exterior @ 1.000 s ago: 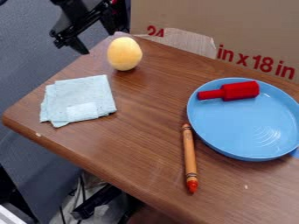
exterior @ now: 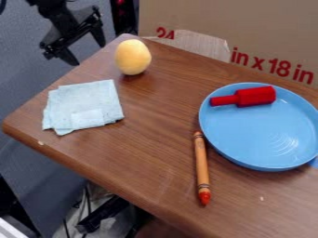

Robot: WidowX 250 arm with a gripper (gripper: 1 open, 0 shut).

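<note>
My black gripper hangs at the top left, off the table's back-left edge, its fingers apart with nothing visible between them. To its right, on the wooden table, stands a yellow egg-shaped object. A folded pale blue cloth lies at the left. A blue plate on the right holds a red cylindrical object with a handle. An orange crayon lies left of the plate.
A cardboard box stands behind the table. The table's middle is clear. Its left edge drops to grey surroundings and some dark equipment below.
My gripper has moved left, away from the yellow object. The objects on the table have not visibly moved.
</note>
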